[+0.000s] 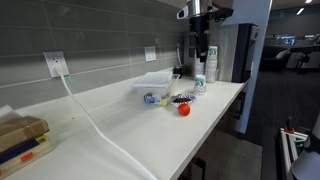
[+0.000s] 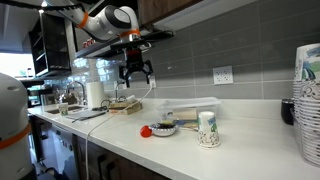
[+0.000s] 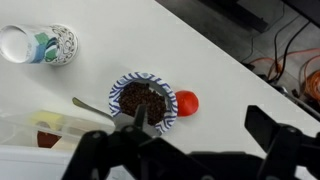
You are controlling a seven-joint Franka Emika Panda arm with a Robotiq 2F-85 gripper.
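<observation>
High over the white counter, my gripper [image 1: 197, 47] hangs clear of every object, seen against the wall. In the wrist view the dark fingers [image 3: 263, 127] stand wide apart, so it is open, with no object held. Below is a blue-and-white patterned bowl [image 3: 142, 98] of dark brown bits; a finger hides part of its lower side. Right beside the bowl lies a small red ball [image 3: 187, 103]. A white printed cup [image 3: 38, 43] stands farther off, upright in exterior view 2 [image 2: 208, 130].
A clear plastic bin [image 1: 153, 84] sits behind the bowl near the wall. A spoon [image 3: 92, 107] lies beside the bowl. At the right edge of exterior view 2 rises a stack of cups [image 2: 308, 100]. Much of the near counter [image 1: 120, 135] is bare, apart from a white cable.
</observation>
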